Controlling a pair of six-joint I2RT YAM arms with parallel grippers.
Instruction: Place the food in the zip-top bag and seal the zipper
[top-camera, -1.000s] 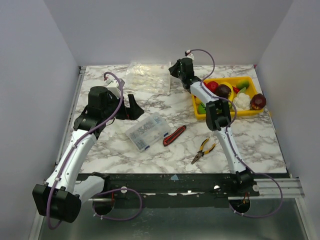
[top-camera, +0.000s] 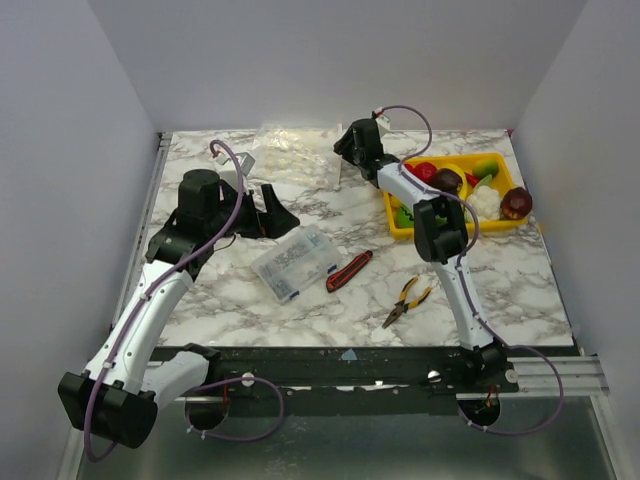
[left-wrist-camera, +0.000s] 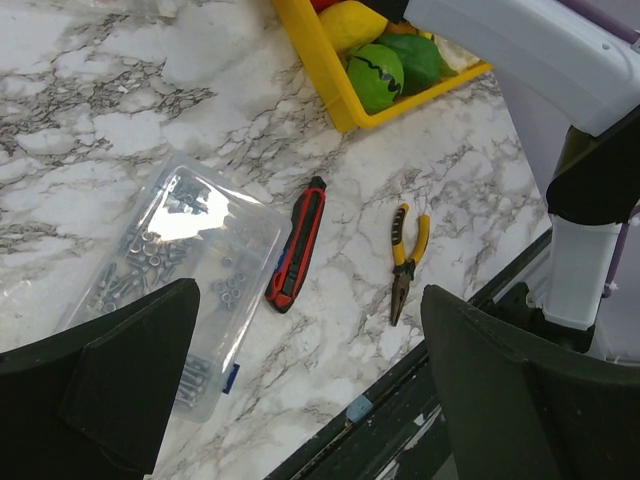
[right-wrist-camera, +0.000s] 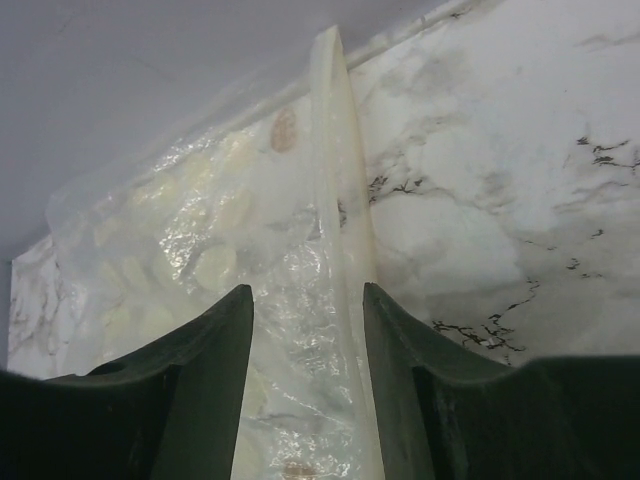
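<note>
A clear zip top bag (top-camera: 295, 157) lies flat at the back of the table; in the right wrist view its folded edge (right-wrist-camera: 330, 200) runs between my right gripper's fingers. My right gripper (top-camera: 346, 147) hovers at the bag's right edge, open with nothing held. My left gripper (top-camera: 273, 210) stands open above the table, left of centre, over the hardware case. The food sits in a yellow bin (top-camera: 400, 232) at the right: red, green and yellow pieces, a cauliflower (top-camera: 485, 202) and a dark red round piece (top-camera: 516, 203). The right arm hides part of the bin.
A clear case of screws (top-camera: 296, 265), a red box cutter (top-camera: 349, 270) and yellow-handled pliers (top-camera: 406, 300) lie on the front half of the marble table. Walls bound the back and both sides. The front right is mostly clear.
My right gripper has shifted slightly over the last second and now sits a little lower in the top view. The left arm has moved slightly. The bag and food are unchanged.
</note>
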